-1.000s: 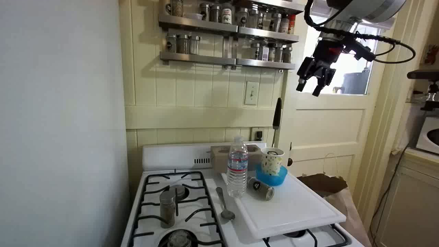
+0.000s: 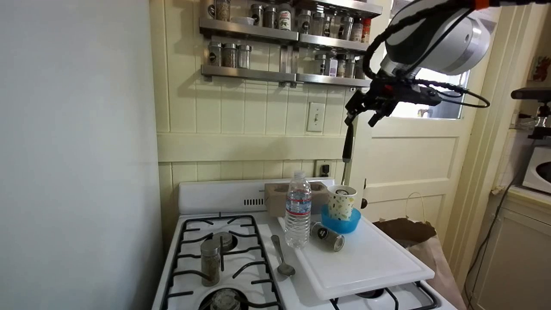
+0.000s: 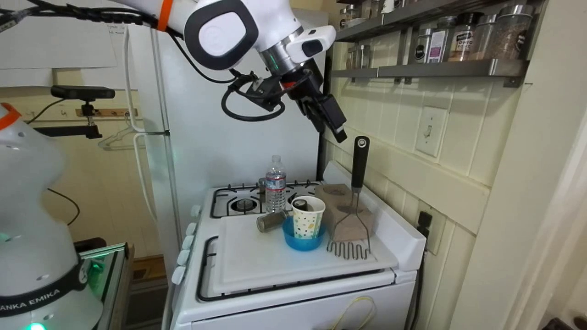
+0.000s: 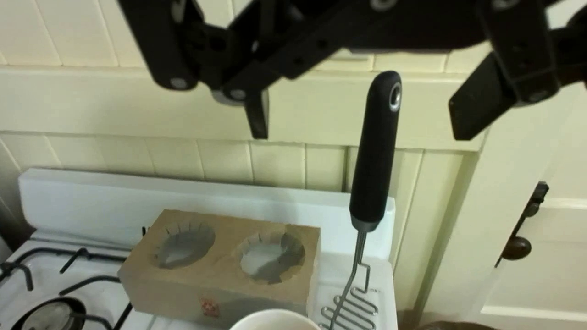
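My gripper is open, its two fingers spread wide with nothing held between them. In the wrist view the black handle of a potato masher (image 4: 375,159) rises upright in line with the gap. The second exterior view shows the masher (image 3: 359,165) standing on its wavy wire head near the stove's backsplash, with my gripper (image 3: 331,134) above and to the left of its handle top. From the first exterior view, the gripper (image 2: 361,121) hangs just over the handle (image 2: 348,144); whether they touch is hard to tell there.
A cardboard box with two holes (image 4: 220,264) stands beside the masher. A patterned paper cup (image 3: 306,220) sits in a blue bowl (image 3: 304,242) on a white board (image 2: 361,258). Nearby are a water bottle (image 2: 298,212), a lying spice jar (image 2: 327,237) and a spoon (image 2: 282,258). Shelves (image 2: 248,31) line the wall.
The gripper has shifted left in the first exterior view and tilted, now close above the masher's handle. Objects on the stove stay where they were.
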